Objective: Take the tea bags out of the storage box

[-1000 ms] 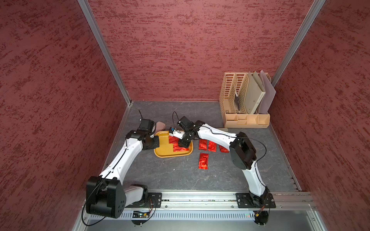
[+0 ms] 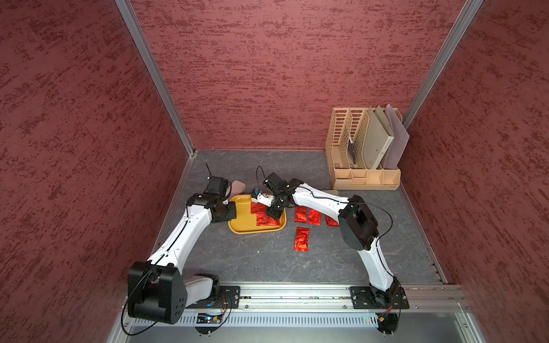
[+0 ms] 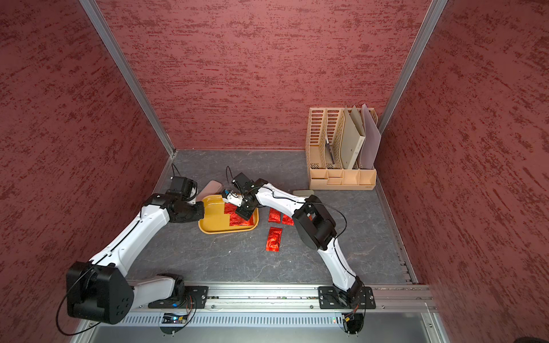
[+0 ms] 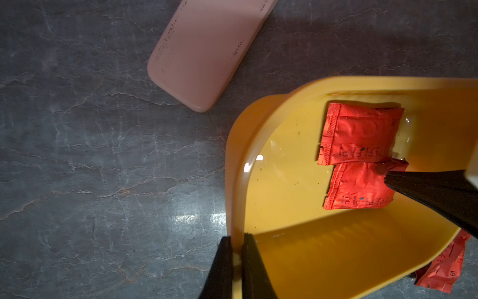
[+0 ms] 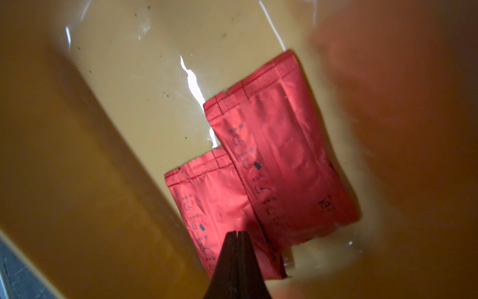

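Note:
The yellow storage box [image 2: 241,225] holds two red tea bags [image 5: 278,149] [image 5: 209,194], lying side by side. My left gripper is shut at the box's rim, which shows between and under its dark fingertips. My right gripper is shut with nothing seen between its fingers, low over the tea bags inside the box; its finger also shows at the right of the left wrist view. Outside the box, several red tea bags [image 2: 301,239] lie on the table to its right.
A pink object [image 4: 204,54] lies behind the box's left end. A beige file organizer [image 2: 366,180] with boards stands at the back right. The front left of the table [image 2: 257,257] is clear.
The right arm has shifted slightly over the box in the last second. My right gripper closed just over the two red tea bags in the storage box and caught neither. The left arm and tea bags look unchanged.

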